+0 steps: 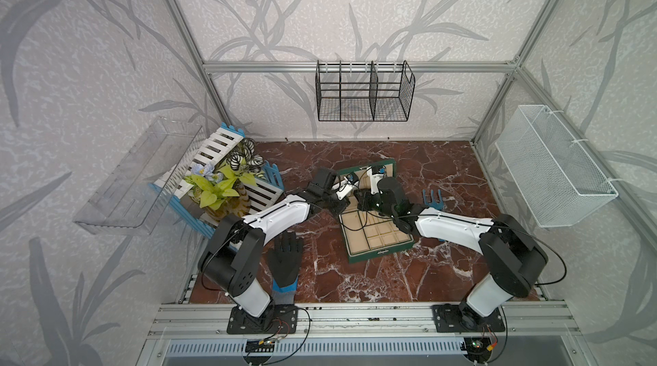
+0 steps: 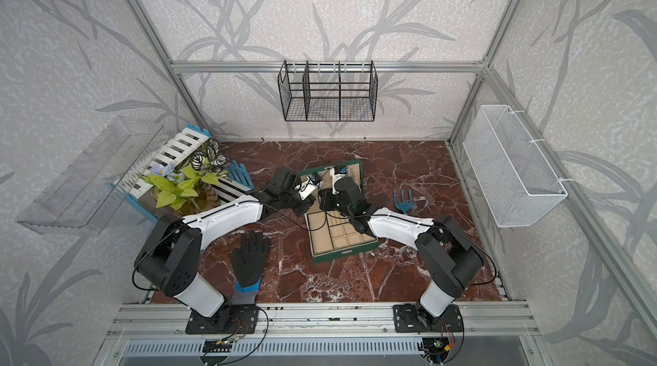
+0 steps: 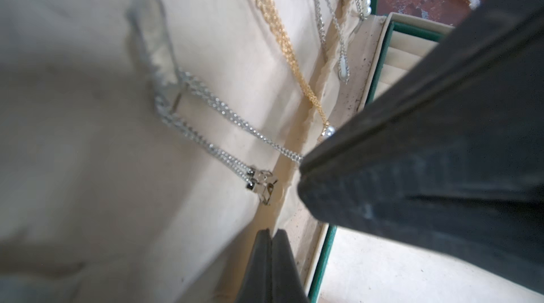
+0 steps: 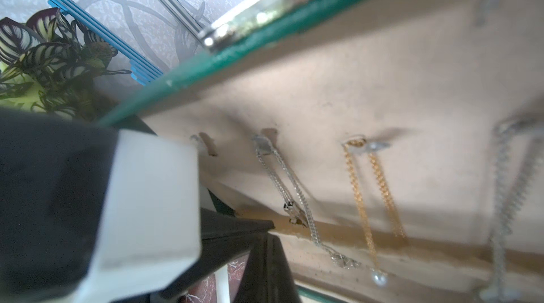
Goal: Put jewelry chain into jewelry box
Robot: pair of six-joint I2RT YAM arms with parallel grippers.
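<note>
A silver chain (image 4: 277, 175) hangs looped on a hook on the cream inner lid of the green jewelry box (image 1: 379, 254). Its clasp (image 3: 261, 185) dangles free near the lid's foot. In the right wrist view, my right gripper is shut with nothing between its fingers, and the chain hangs outside them. My left gripper is also shut and empty, low beside the lid, under the clasp in its view. The right gripper's dark finger (image 3: 419, 155) fills the left wrist view's right side. In both top views the arms hide the chain.
A gold chain (image 4: 362, 206) and other silver chains (image 3: 334, 14) hang on neighbouring hooks. Box compartments (image 2: 349, 229) lie in front of the lid. A planter (image 1: 205, 191) and a black glove (image 1: 285, 256) stand left; a blue fork (image 2: 403, 200) lies right.
</note>
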